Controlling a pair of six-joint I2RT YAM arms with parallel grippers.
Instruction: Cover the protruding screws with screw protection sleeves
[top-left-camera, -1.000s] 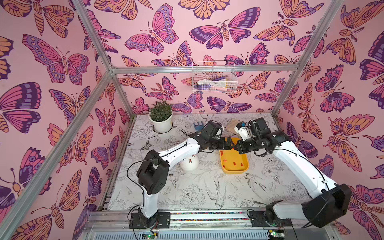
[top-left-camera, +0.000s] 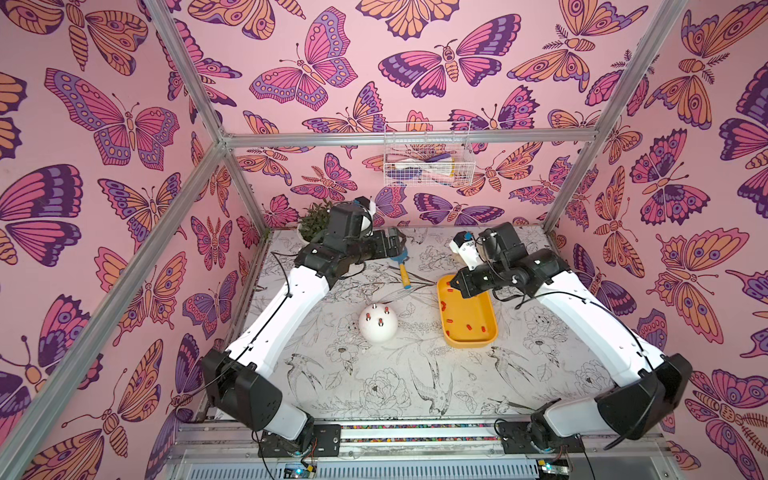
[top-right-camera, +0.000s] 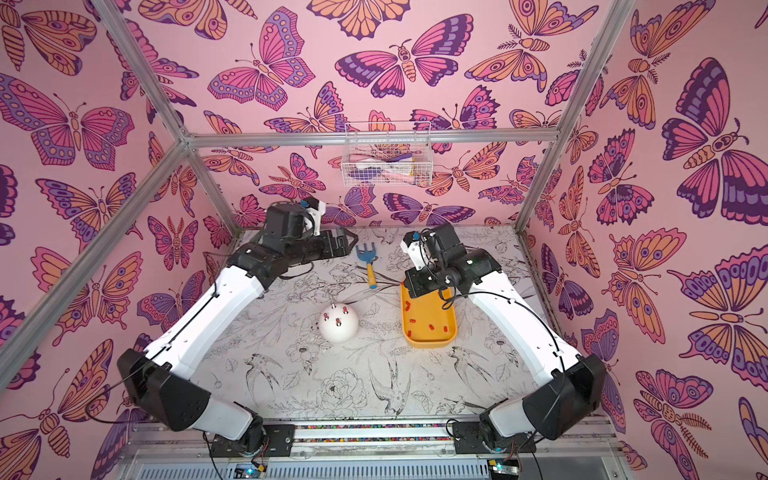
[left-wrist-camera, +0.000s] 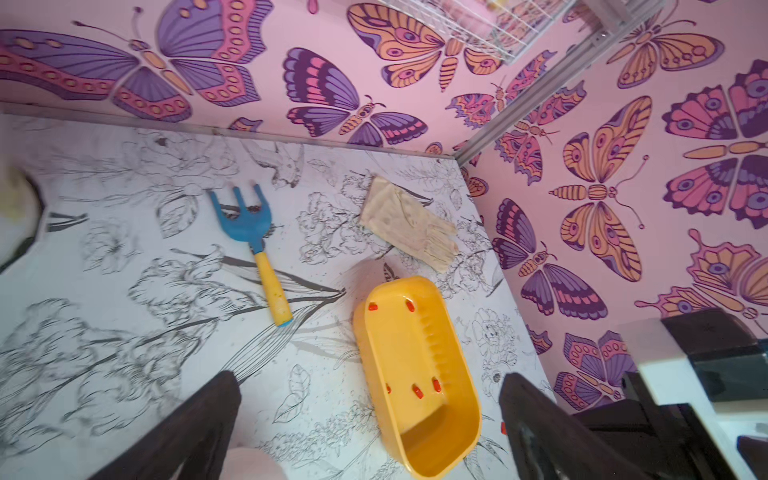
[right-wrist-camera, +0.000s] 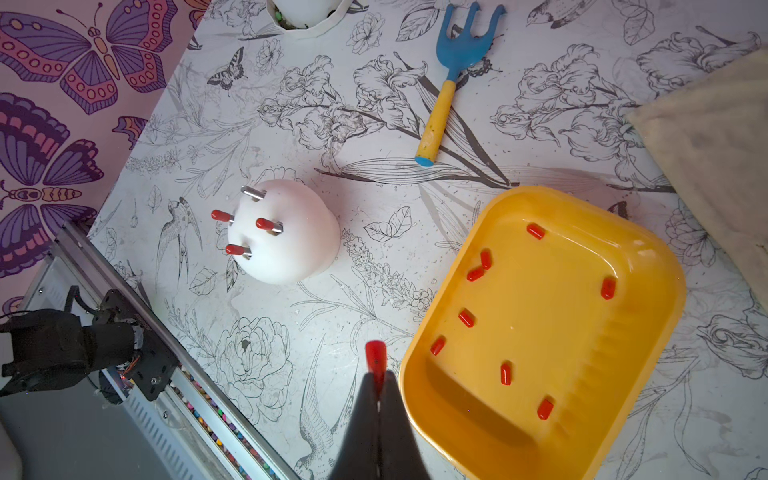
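Observation:
In the right wrist view a white dome stands on the table with metal screws sticking out. Three carry red sleeves, and one screw is bare metal. At the bottom centre my right gripper is shut on a red sleeve, which points forward from its tips. A yellow tray to its right holds several loose red sleeves. My left gripper stands wide open and empty, high above the table; the dome shows only in part at the bottom of the left wrist view.
A blue and yellow hand fork lies behind the tray. A beige glove rests at the back right. A potted plant stands at the back left, partly behind the left arm. The table's front is clear.
My left arm has swung left and back, away from the right gripper and the tray. The right gripper has shifted a little left. The dome and tray have stayed put.

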